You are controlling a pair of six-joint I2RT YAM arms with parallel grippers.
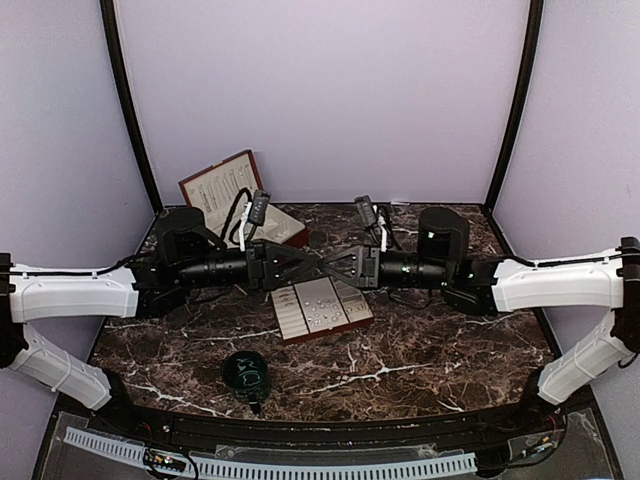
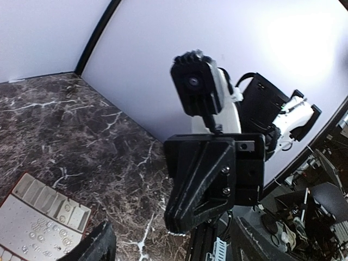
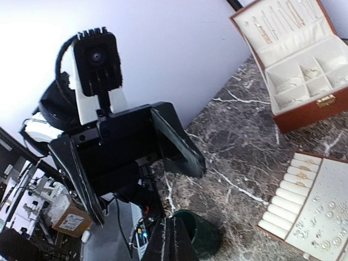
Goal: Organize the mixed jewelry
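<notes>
An open wooden jewelry box point(image 3: 302, 109) with necklaces in its lid and small items in compartments stands at the back left. In front lies a flat tray point(image 1: 323, 325) with ring rolls and small pieces point(image 3: 321, 212) on a pale pad. My left gripper point(image 1: 290, 265) and right gripper point(image 1: 340, 265) face each other above the tray, close together. The left one is open; I see nothing held in it. The right one is shut, its fingertips at the bottom of the right wrist view, with no item visible in them.
A dark green cup point(image 1: 245, 372) stands at the front left. The marble table point(image 1: 440, 370) is clear at the right and front. Walls border the back and both sides.
</notes>
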